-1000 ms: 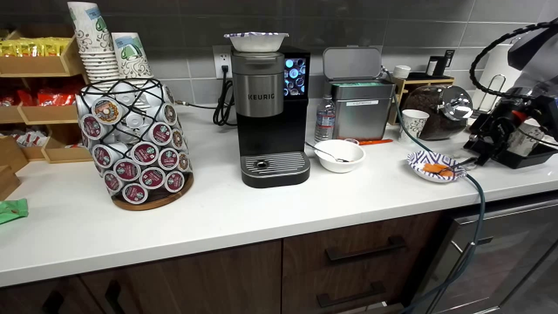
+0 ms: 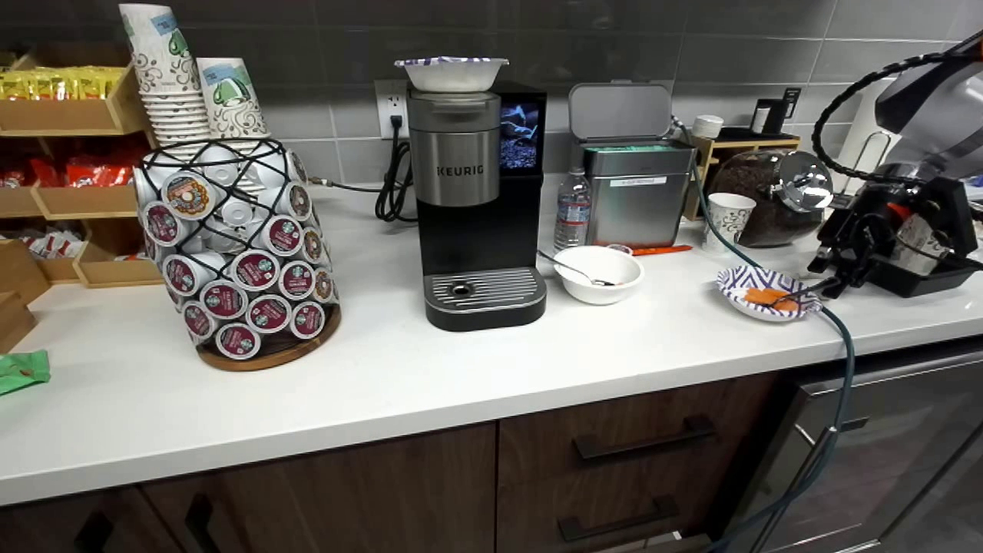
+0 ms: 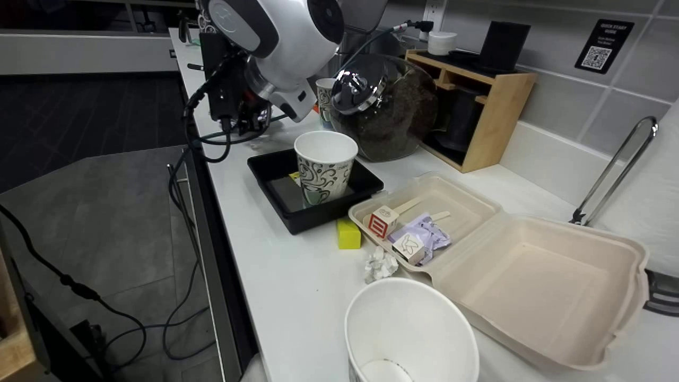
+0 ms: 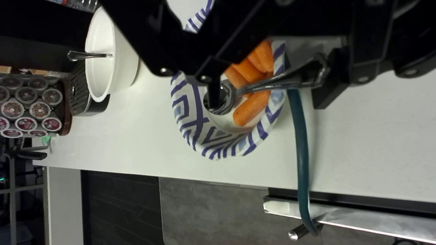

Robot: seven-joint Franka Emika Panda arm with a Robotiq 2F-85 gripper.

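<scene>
A paper bowl with a purple pattern (image 2: 729,287) stands near the counter's right front, holding orange carrot pieces (image 4: 252,108). A metal spoon (image 4: 265,84) lies across them, its handle reaching over the rim. In the wrist view my gripper is over this bowl, with its fingers (image 4: 326,87) apart. One dark finger crosses in front of the spoon's head, while the other is by the handle's end; whether either touches the spoon I cannot tell. Exterior view 2 has the arm (image 3: 289,60) in front of the bowl, hiding it.
Left of the patterned bowl sits a white bowl (image 2: 580,293) with a spoon in it. A green hose (image 4: 301,151) runs past the patterned bowl and over the counter edge. Behind the gripper is a black tray (image 3: 273,184) holding a paper cup (image 3: 325,168). Open counter lies before the coffee maker (image 2: 484,299).
My gripper has shifted slightly left, closer to the patterned bowl, and now covers more of the spoon handle's end. The bowls have stayed in place. The coffee maker's screen picture differs.
</scene>
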